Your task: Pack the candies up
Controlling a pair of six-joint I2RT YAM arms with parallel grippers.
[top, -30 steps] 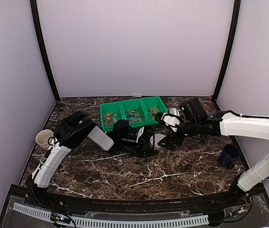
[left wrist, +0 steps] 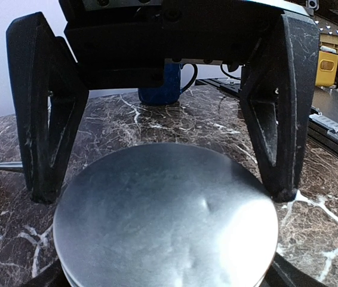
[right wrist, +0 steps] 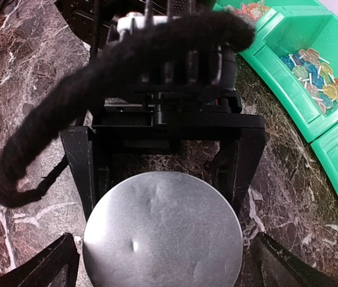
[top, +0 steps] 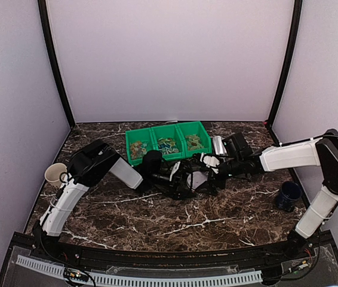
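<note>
A round container with a dull silver top (top: 197, 179) stands on the table in front of the candy bins, between my two grippers. Its body is mostly hidden. My left gripper (top: 184, 183) reaches it from the left and is open; in the left wrist view only its finger (left wrist: 282, 272) ends show low beside the silver top (left wrist: 166, 218). From the opposite side comes my right gripper (top: 209, 177), also open, its fingers (left wrist: 285, 143) flanking the top. Candies in wrappers (right wrist: 315, 78) fill the green bins (right wrist: 303, 122); none shows between my fingers.
A metal scoop (top: 218, 145) lies right of the bins. The blue mug (top: 288, 195) stands at the right, a white cup (top: 55, 174) at the far left. A black cable (right wrist: 43, 128) loops off the left arm. The front of the table is clear.
My right arm has moved left, bringing its gripper closer around the silver-topped container. The left arm and the container look unmoved.
</note>
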